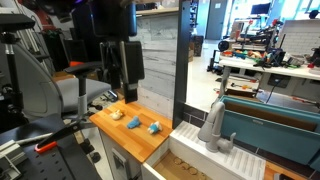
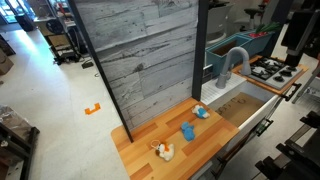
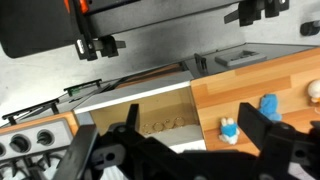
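Note:
My gripper (image 1: pixel 104 76) hangs in the air at the left of exterior view 1, its two dark fingers wide apart. In the wrist view the gripper is open, with nothing held between the fingertips. On the wooden counter (image 2: pixel 150 128) lie three small items: a light-blue and white toy (image 2: pixel 200 111), a blue piece (image 2: pixel 187 131) and a cream and orange figure (image 2: pixel 162 150). All three show at the right of the wrist view, well below the gripper, with the cream and orange figure at the picture's right edge.
Beside the counter is a recessed sink or drawer (image 3: pixel 150 107) with a pale brown bottom. A grey faucet (image 2: pixel 238 62) rises at its back edge, and a stove top (image 2: pixel 272 70) lies beyond. A grey panelled wall (image 2: pixel 150 60) backs the counter.

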